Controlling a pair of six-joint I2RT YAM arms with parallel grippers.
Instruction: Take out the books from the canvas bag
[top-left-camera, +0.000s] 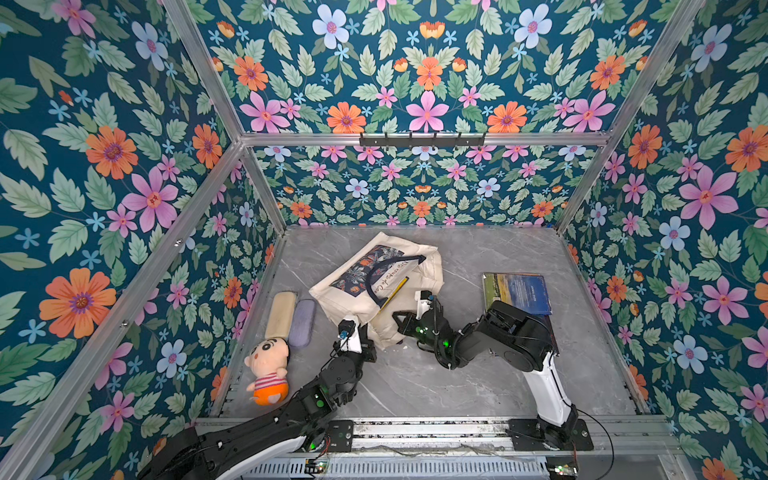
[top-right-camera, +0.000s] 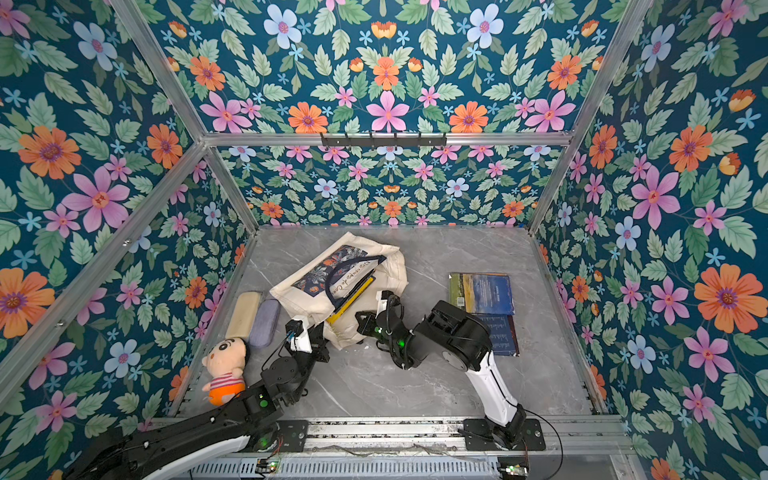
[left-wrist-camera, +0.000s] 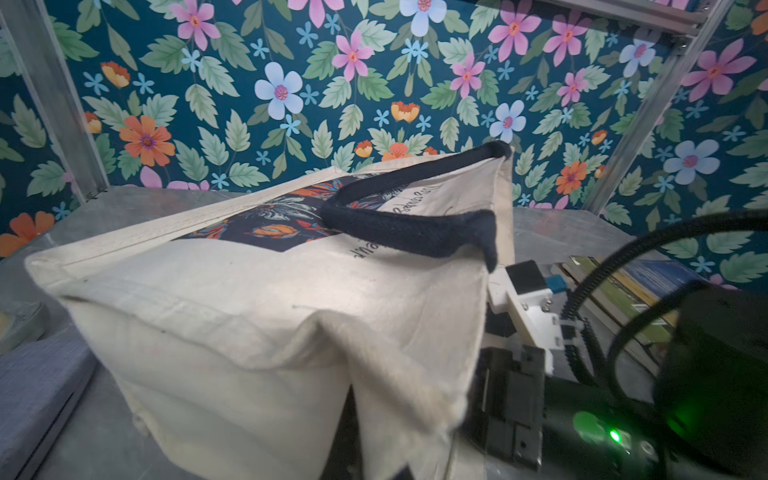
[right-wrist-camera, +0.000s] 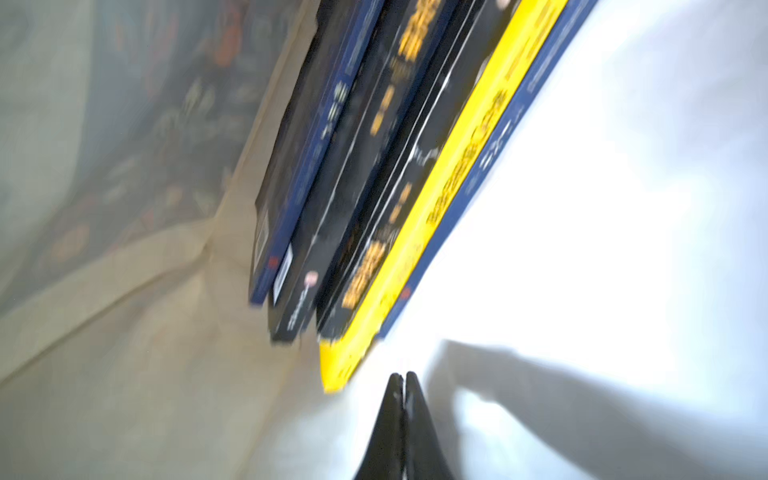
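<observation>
The cream canvas bag (top-left-camera: 336, 301) lies tilted on the table, its mouth toward the arms. In the right wrist view, several books stand side by side inside: a yellow book (right-wrist-camera: 448, 200), black book (right-wrist-camera: 352, 168) and blue book (right-wrist-camera: 324, 136) among them. Below their lower ends, my right gripper is shut, its fingertips together with nothing between them. The books are apart from it. My left gripper is shut on a fold of the bag's edge; cloth partly hides its fingers. From above, a yellow spine (top-right-camera: 350, 299) shows at the bag's opening.
Several books (top-right-camera: 484, 292) lie on the table at right, partly behind the right arm. At left are a beige case (top-left-camera: 281, 316), a lavender case (top-left-camera: 301, 323) and a plush doll (top-left-camera: 268, 368). The back right corner of the table is clear.
</observation>
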